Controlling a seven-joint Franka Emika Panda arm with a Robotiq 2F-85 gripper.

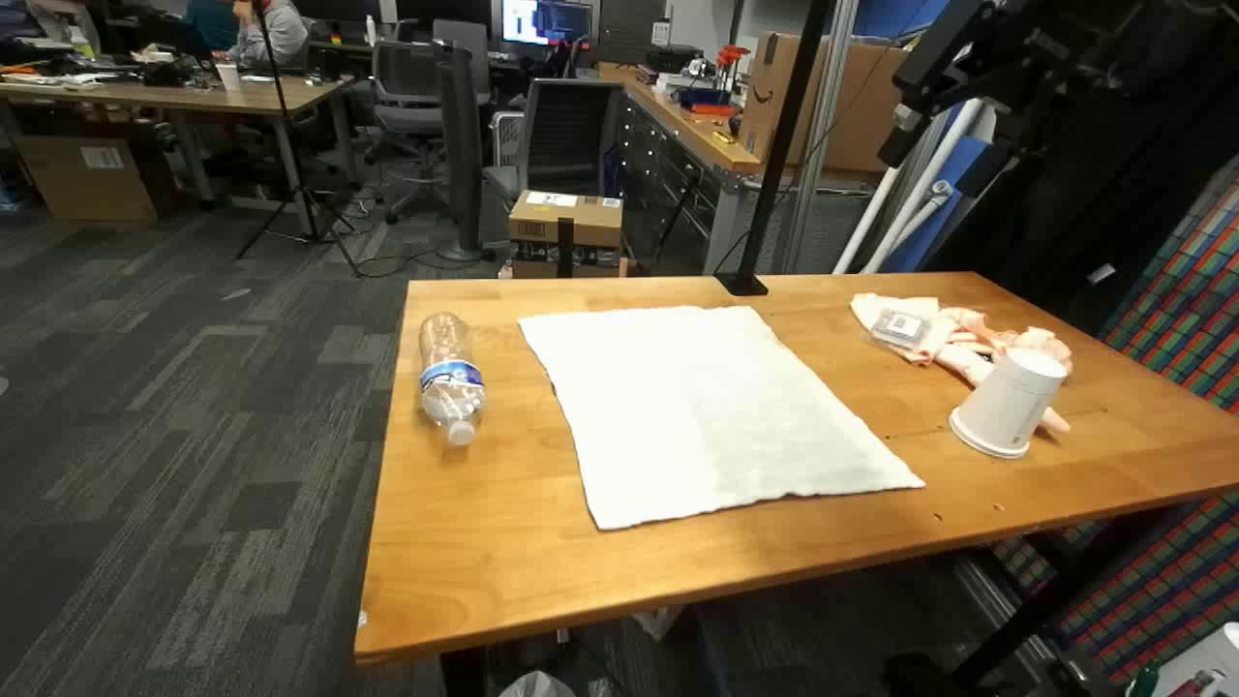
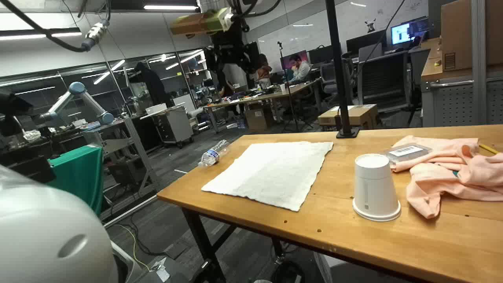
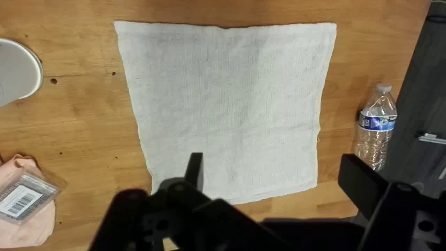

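Note:
A white cloth lies spread flat on the wooden table, its edges slightly wavy. My gripper is open high above the table, its two fingers wide apart with nothing between them. In the wrist view one finger overlaps the cloth's lower left part, and the other shows to the right of the cloth, below the bottle. From the second exterior view, the gripper hangs dark at the top, well above the tabletop. Its fingertips are cut off or hard to make out in the first exterior view.
A clear plastic bottle lies on its side near one table edge. Across the cloth stand an upside-down white cup, a crumpled peach cloth and a small clear labelled case. A black post rises from the table's far edge.

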